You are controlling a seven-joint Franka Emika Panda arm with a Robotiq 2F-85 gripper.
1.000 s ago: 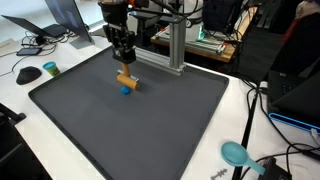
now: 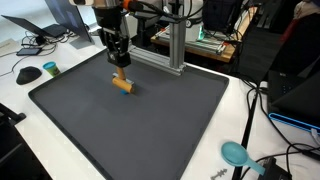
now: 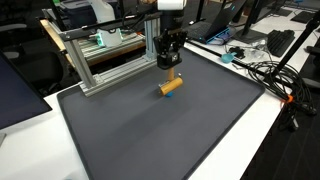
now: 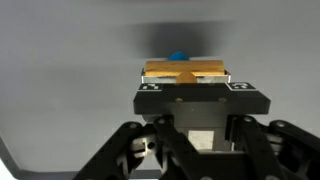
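Note:
An orange-brown wooden piece shaped like a small mallet (image 2: 123,86) hangs head-down from my gripper (image 2: 120,66), which is shut on its upright handle. In exterior view 2 its cylindrical head (image 3: 171,86) lies across, low over the dark mat. A small blue thing (image 2: 127,93) sits on the mat right by the head, partly covered by it; touching or apart, I cannot tell. In the wrist view the wooden head (image 4: 185,68) spans just ahead of the fingers, with the blue thing (image 4: 178,57) showing past its far edge.
The dark grey mat (image 3: 165,140) is bare around the pieces. A metal frame (image 3: 115,75) stands along one edge. A green cup (image 2: 51,68) is beyond the mat's left corner, and a turquoise round object (image 2: 236,155) lies off its right side.
My gripper and the wooden mallet have moved slightly left and down in exterior view 1. The head now overlaps the blue thing, which showed clear below it before.

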